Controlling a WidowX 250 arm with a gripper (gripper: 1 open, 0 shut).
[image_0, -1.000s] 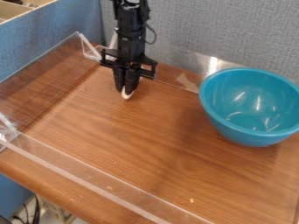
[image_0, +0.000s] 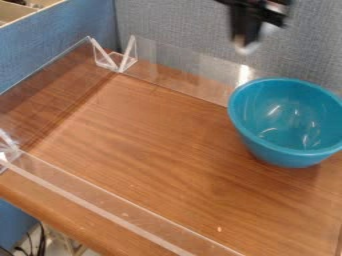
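Observation:
My gripper (image_0: 247, 28) hangs at the top edge of the view, above and left of a teal bowl (image_0: 287, 125) and higher than it. It is dark and blurred, with a pale, blurry shape at its lower end; whether it is open or shut, and whether that shape is held, I cannot tell. The bowl rests on the right side of the wooden table and looks empty.
Clear plastic strips (image_0: 120, 210) border the table along the front, left and back, with white corner brackets (image_0: 118, 57). A blue padded wall (image_0: 40, 55) stands at left, a grey one (image_0: 174, 25) behind. The table's middle is bare.
My gripper has risen from low over the table's back middle and swung right to the top of the view above the bowl's side. The bowl has not moved.

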